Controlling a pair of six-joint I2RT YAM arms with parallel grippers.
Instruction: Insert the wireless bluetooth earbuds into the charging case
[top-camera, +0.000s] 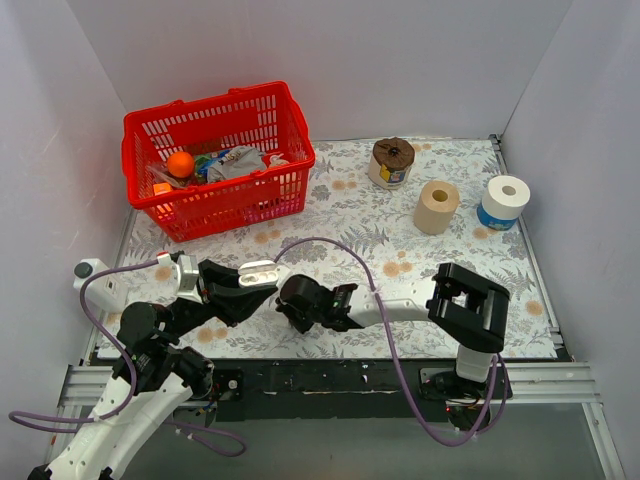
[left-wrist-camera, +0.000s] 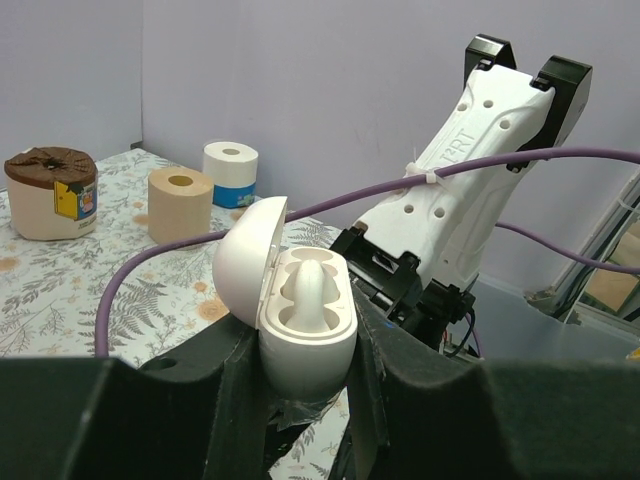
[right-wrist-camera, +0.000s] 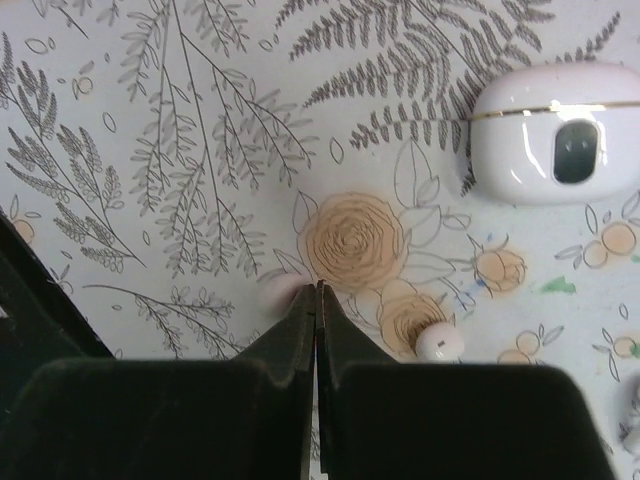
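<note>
In the left wrist view, my left gripper is shut on a white charging case (left-wrist-camera: 308, 355). Its lid (left-wrist-camera: 248, 262) stands open and the two earbud slots face up. My right gripper has its fingertips together, with nothing between them, in the right wrist view. A blurred pinkish-white earbud piece (right-wrist-camera: 280, 292) lies outside the fingers, just left of the tips; whether it touches them I cannot tell. A small round white piece (right-wrist-camera: 440, 342) sits to their right. From the top, the white case (top-camera: 260, 274) is beside the right gripper's dark housing (top-camera: 308, 300).
A closed white case (right-wrist-camera: 560, 135) with a gold seam appears at upper right in the right wrist view. A red basket (top-camera: 250, 197) stands at back left. Paper rolls (top-camera: 437, 207) are at back right. A purple cable (top-camera: 378, 300) loops over the right arm.
</note>
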